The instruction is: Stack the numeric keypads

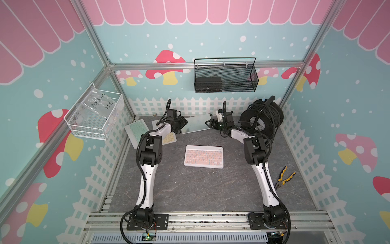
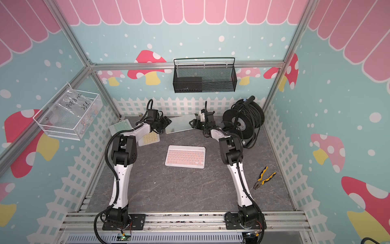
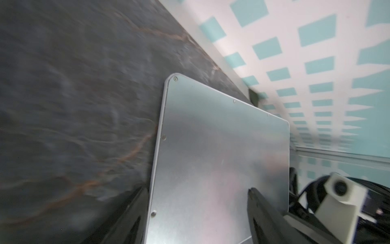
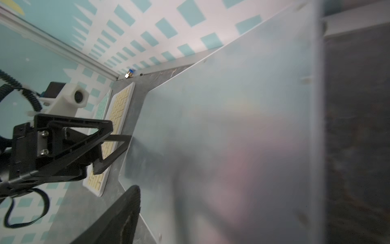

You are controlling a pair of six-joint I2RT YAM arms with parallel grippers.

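Observation:
A silver plate-like keypad, underside showing (image 1: 197, 122), lies at the back middle, with my left gripper (image 1: 182, 122) at its left end and my right gripper (image 1: 210, 122) at its right end. In the left wrist view my left fingers stand apart over the plate (image 3: 215, 154); nothing is clearly gripped. My right gripper is open at the plate's edge. A yellow-keyed keypad (image 1: 169, 138) lies partly under the left arm, a green one (image 1: 136, 130) at the far left, and a pink one (image 1: 203, 156) in the centre.
A cable reel (image 1: 260, 124) sits at the back right, yellow pliers (image 1: 284, 174) at the front right. Baskets hang on the back wall (image 1: 225, 79) and left wall (image 1: 87, 122). The front middle of the table is clear.

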